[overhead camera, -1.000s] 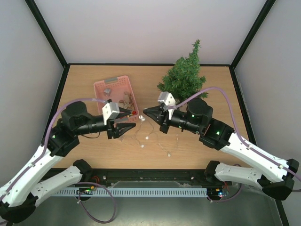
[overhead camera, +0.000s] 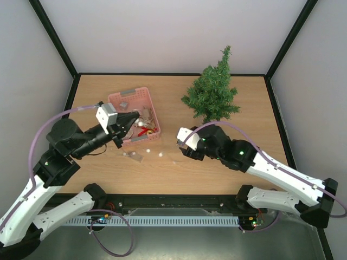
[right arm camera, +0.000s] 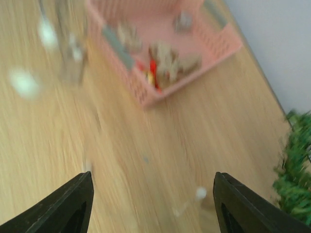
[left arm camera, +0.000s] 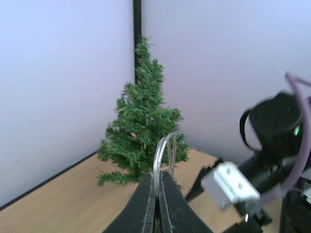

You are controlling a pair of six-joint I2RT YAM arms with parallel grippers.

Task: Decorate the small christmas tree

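Note:
The small green tree [overhead camera: 212, 89] stands upright at the back right of the table, bare in the top view. Over the pink basket's front left side my left gripper [overhead camera: 135, 120] is shut on a thin clear light string [left arm camera: 158, 167], which arches up from between its fingertips in the left wrist view. White bulbs [overhead camera: 160, 154] of the string show right of the basket's front, and blurred bulbs [right arm camera: 24, 83] show in the right wrist view. Left of and in front of the tree, my right gripper stands open, with nothing gripped between its fingers.
Several small ornaments, some red, lie in the pink basket [overhead camera: 154, 116] at the back left. A small clear packet [overhead camera: 133, 156] sits in front of it. Bare wood [overhead camera: 108, 176] is free at the table's front.
The left gripper has closed and moved left and back over the basket, drawing the light string with it. My right gripper has opened and shifted nearer the table's front. The tree stays put.

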